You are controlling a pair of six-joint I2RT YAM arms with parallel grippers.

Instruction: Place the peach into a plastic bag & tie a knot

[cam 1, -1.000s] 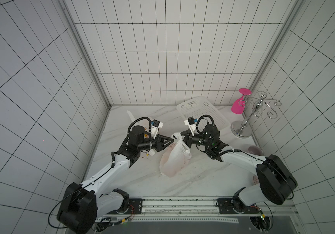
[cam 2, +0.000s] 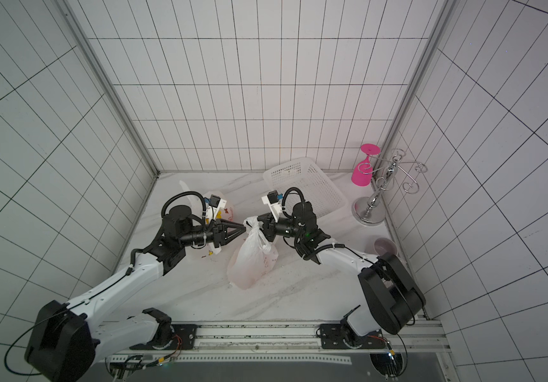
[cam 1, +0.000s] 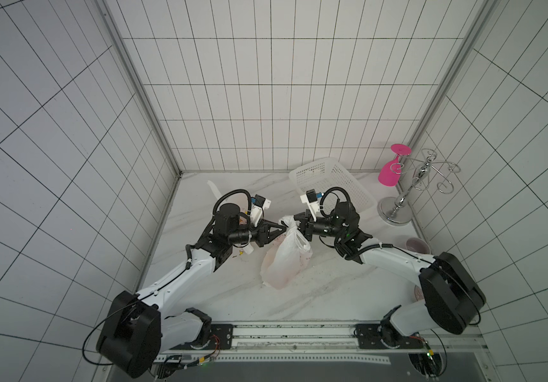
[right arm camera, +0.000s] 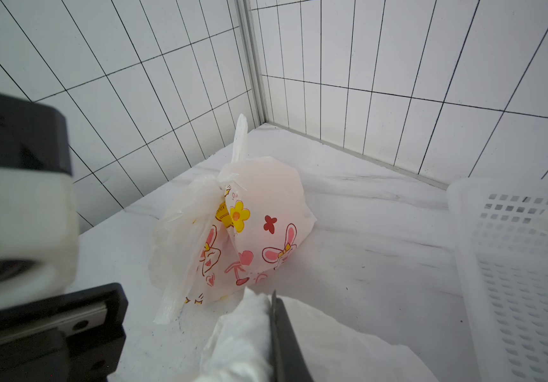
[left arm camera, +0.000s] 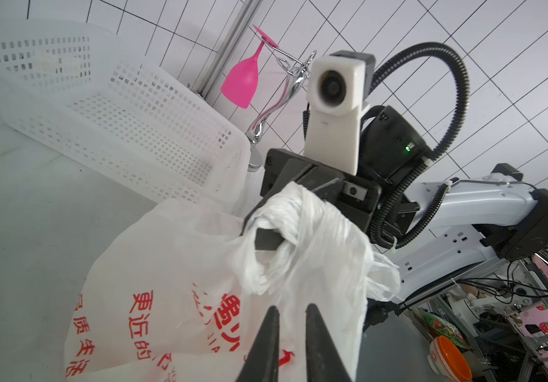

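Observation:
A white translucent plastic bag (cam 1: 286, 258) hangs down to the counter between the arms, its neck twisted into a loop (left arm camera: 296, 219) round the tip of my right gripper (cam 2: 262, 226), which is shut on it. My left gripper (cam 1: 280, 226) reaches to the bag's neck from the left; in the left wrist view its two fingertips stand a little apart, below the loop, with no bag clearly between them. The peach is not visible.
A white perforated basket (cam 1: 325, 178) is at the back right, beside a pink goblet (cam 1: 390, 168) and a metal stand (cam 1: 395, 211). A printed white bag lies behind my left gripper at the back left. The front counter is mostly clear.
My left gripper has moved slightly right and up toward the bag's neck. The right arm and bag look unchanged.

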